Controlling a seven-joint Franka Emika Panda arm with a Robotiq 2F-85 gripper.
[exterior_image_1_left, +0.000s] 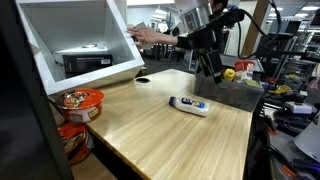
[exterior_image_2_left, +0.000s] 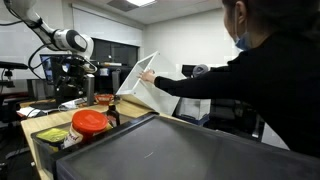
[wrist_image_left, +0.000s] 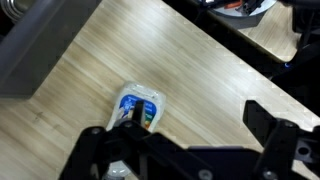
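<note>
On the wooden table (exterior_image_1_left: 150, 138) lies a white bottle-like package (exterior_image_1_left: 189, 106) with a dark blue end, on its side. In the wrist view the package (wrist_image_left: 136, 110) shows a blue, printed label, and its lower part runs behind the gripper's body. My gripper (exterior_image_1_left: 210, 74) hangs above and slightly to the right of it, apart from it and pointing down. Its two dark fingers are spread wide in the wrist view, so the gripper is open, with bare table between them.
Red bowls (exterior_image_1_left: 82, 103) stand at the table's left edge. A grey bin (exterior_image_1_left: 228, 94) with colourful items is at the back right. A person (exterior_image_2_left: 245, 80) holds a tilted white box (exterior_image_2_left: 150, 80) by the table.
</note>
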